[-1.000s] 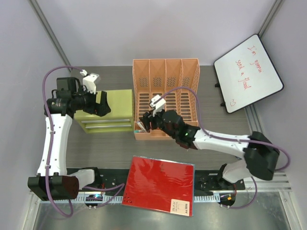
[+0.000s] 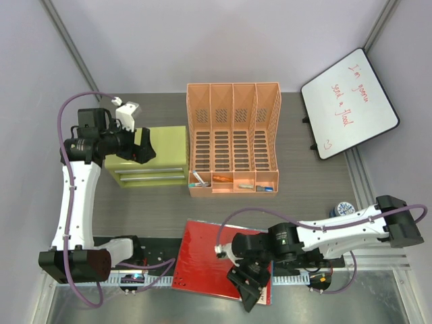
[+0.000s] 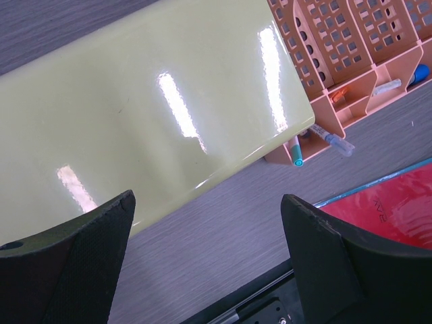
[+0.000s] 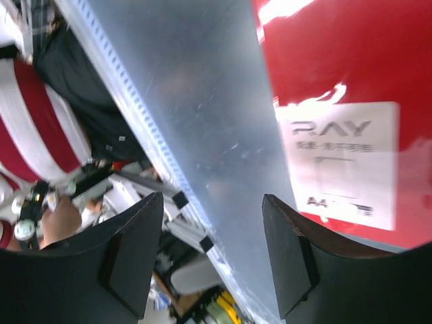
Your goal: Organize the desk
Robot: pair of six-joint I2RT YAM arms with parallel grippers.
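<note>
My left gripper (image 2: 142, 145) hangs open over the green drawer box (image 3: 128, 128), empty between its fingers. My right gripper (image 2: 246, 287) is low over the front edge of the red folder (image 2: 196, 263); in the right wrist view its fingers stand apart above the bare grey surface beside the folder, near a white label (image 4: 337, 162), with nothing held between them. The pink organizer (image 2: 233, 135) holds pens and small items in its front compartments, among them a teal pen (image 3: 296, 152) and a clear pen (image 3: 331, 138).
A whiteboard (image 2: 349, 101) with red writing stands at the back right. A round tin (image 2: 344, 208) lies by the right arm. The grey desk is bare between organizer and folder. The folder reaches past the desk's dark front edge.
My right gripper has moved from the organizer's front down to the folder's near edge, covering its label in the top view. The left arm has not moved.
</note>
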